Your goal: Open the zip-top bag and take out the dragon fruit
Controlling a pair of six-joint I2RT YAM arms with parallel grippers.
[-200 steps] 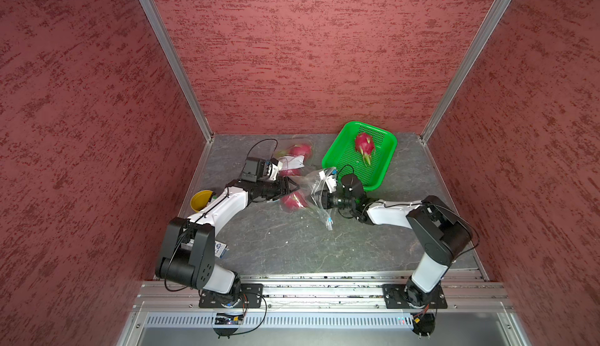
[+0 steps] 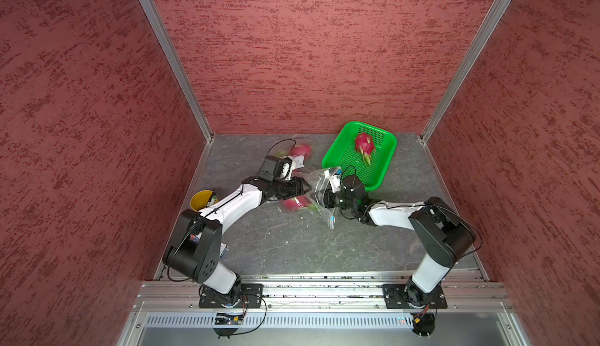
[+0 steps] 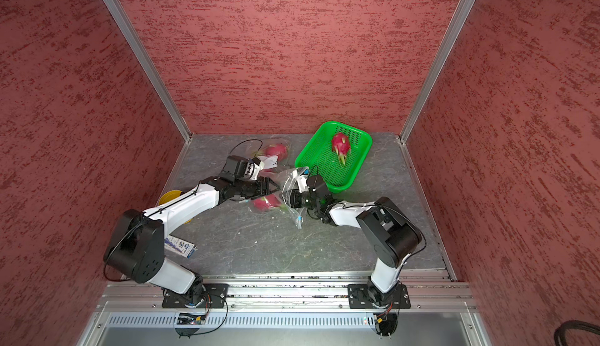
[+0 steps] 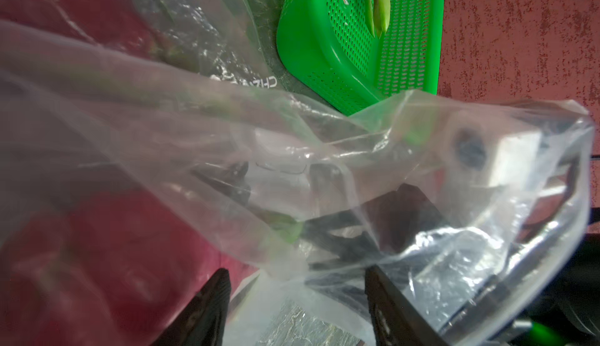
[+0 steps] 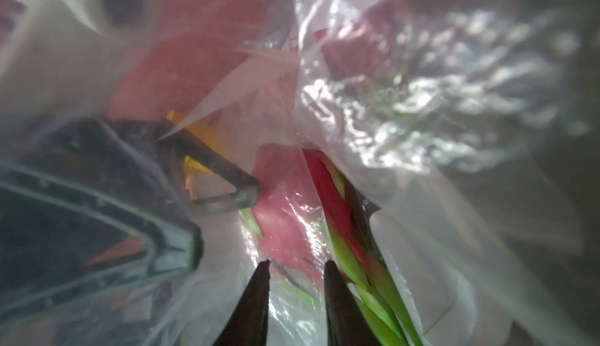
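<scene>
A clear zip top bag (image 2: pixel 320 183) lies mid-table, its mouth spread around my right gripper. Inside it a pink dragon fruit (image 2: pixel 295 203) with green tips shows; film covers part of it in the right wrist view. My right gripper's fingers stand apart, with film and the fruit visible beyond their gap. Over the bag, left of the mouth, my left gripper is open, nothing held. Its fingertips are close to the loose film, but contact is unclear. Another dragon fruit (image 2: pixel 363 145) rests in the green basket (image 2: pixel 387 165).
Behind the left gripper lies another bagged dragon fruit (image 2: pixel 301 150) beside a white label (image 2: pixel 298 162). A yellow container (image 2: pixel 200 200) and a small box (image 3: pixel 180 246) sit at the left. The front of the table is clear.
My left gripper has moved right, toward the bag's mouth, and now covers part of the fruit. The right gripper has shifted slightly right. The basket is unchanged.
</scene>
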